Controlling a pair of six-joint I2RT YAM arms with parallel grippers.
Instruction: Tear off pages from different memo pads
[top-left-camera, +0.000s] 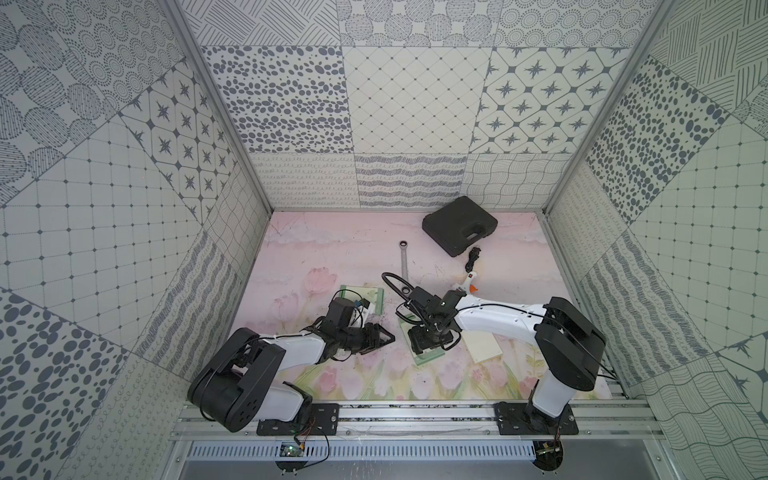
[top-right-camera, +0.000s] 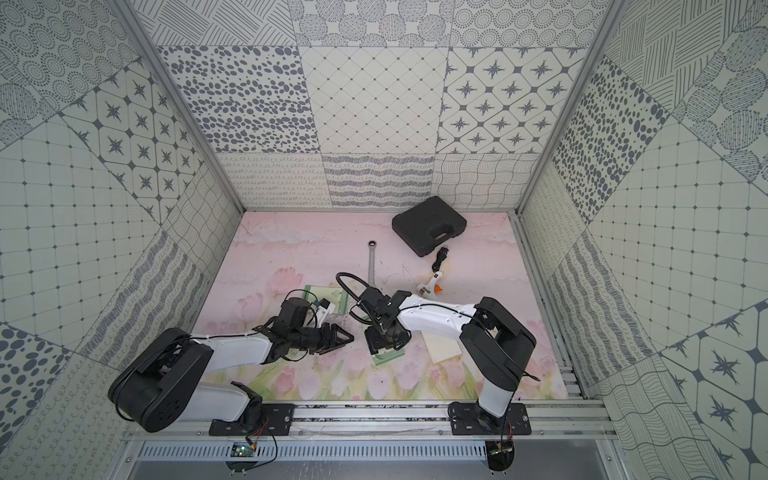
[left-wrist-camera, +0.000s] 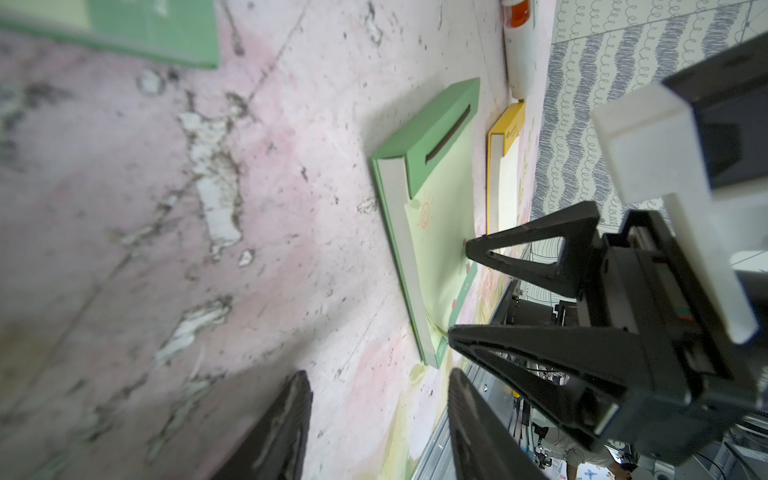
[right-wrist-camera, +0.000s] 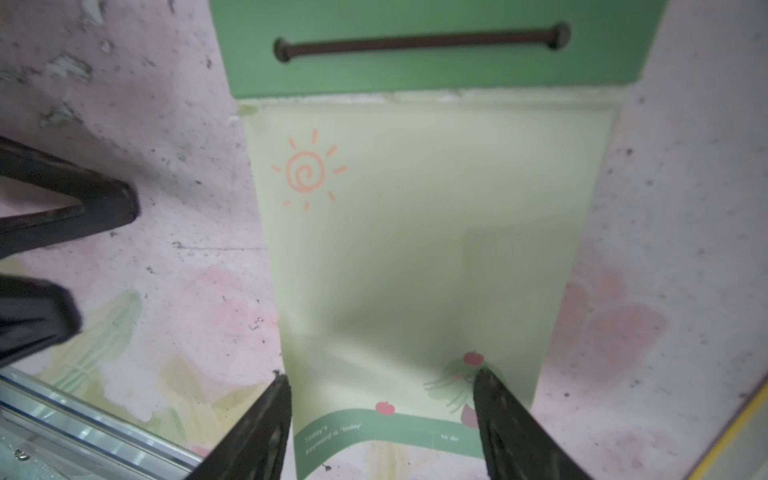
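Note:
A green memo pad (right-wrist-camera: 424, 208) lies under my right gripper, whose separated fingers show near the pad's lower end with no page visibly pinched. In the left wrist view its thick block (left-wrist-camera: 436, 224) and bound green top strip stand out, and the right gripper's fingertips reach its far end. My left gripper hangs over bare table to the left of that pad, its fingers spread and nothing between them. A torn-off-looking green sheet or second pad (top-left-camera: 364, 293) lies behind the left gripper. To the right is a cream pad with yellow binding (top-left-camera: 481, 345).
A wrench (top-left-camera: 404, 260) lies behind the middle pad. Farther back are a black case (top-left-camera: 459, 225), a black cord-like item (top-left-camera: 473, 257) and a white glue gun with an orange trigger (top-left-camera: 469, 281). Free table lies at the back left.

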